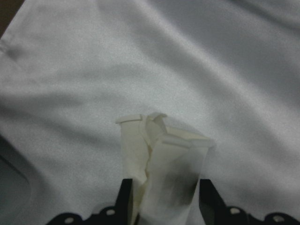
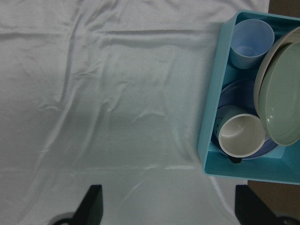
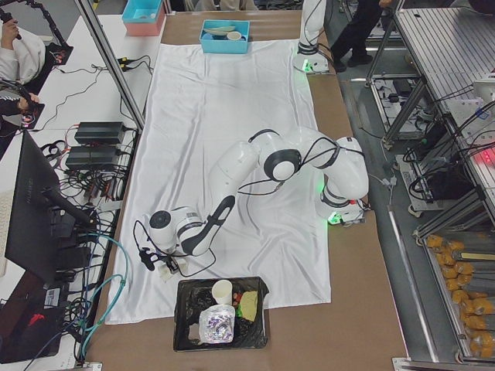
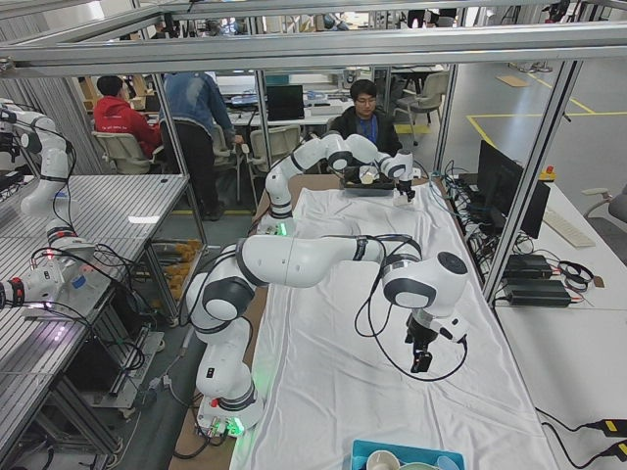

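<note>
A crumpled off-white paper piece (image 1: 140, 154), like a folded cup or carton, lies on the white cloth. My left gripper is low over it, its two fingers on either side of the paper; whether they grip it is unclear. In the camera left view this gripper (image 3: 166, 263) is near the cloth's lower left. My right gripper stands open above bare cloth, beside a blue bin (image 2: 211, 98) holding a mug (image 2: 241, 136), a blue cup (image 2: 251, 42) and plates (image 2: 286, 93).
A black lined bin (image 3: 261, 325) with a white cup (image 3: 222, 292), a foil package and other waste stands just below my left gripper. The middle of the cloth is clear. Monitors and cables line the left table.
</note>
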